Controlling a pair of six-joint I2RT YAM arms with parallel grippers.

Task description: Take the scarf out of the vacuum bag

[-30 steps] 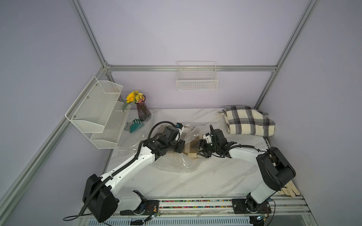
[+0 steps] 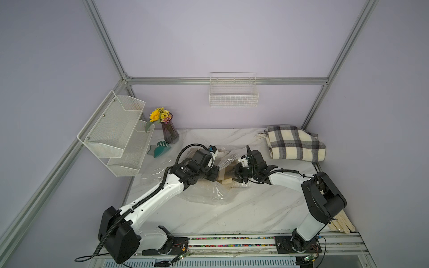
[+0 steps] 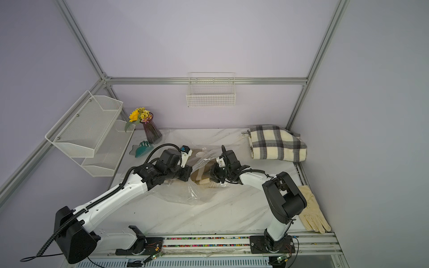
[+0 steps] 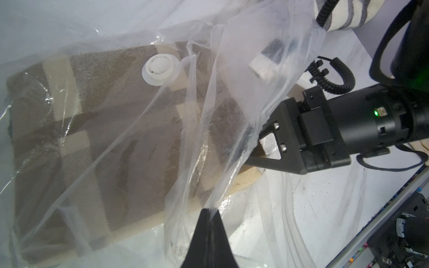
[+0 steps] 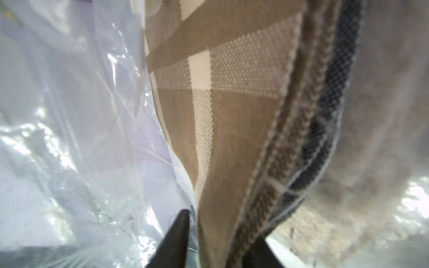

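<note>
The brown checked scarf [image 4: 129,147] lies folded inside the clear vacuum bag [image 4: 187,192], whose white valve [image 4: 160,68] sits on top. At the bag's right side, my left gripper is shut, and a fold of the thin film runs into its fingertips. My right gripper reaches under the raised film from the right. Its fingers [image 5: 175,241] stand part open on either side of the scarf's edge, with a small gap showing on the left one. The right fingertips are mostly hidden by film and scarf in the left wrist view.
A grey-and-white checked blanket [image 2: 295,143] lies at the back right. A flower vase [image 2: 169,132] and a teal object [image 2: 159,149] stand at the back left near the mesh shelf [image 2: 114,134]. Gloves [image 3: 314,210] lie at the right edge. The front table [image 2: 250,218] is clear.
My right gripper has shifted slightly left, further toward the scarf and into the bag's opening, and its arm has turned a little. My left arm has stayed still.
</note>
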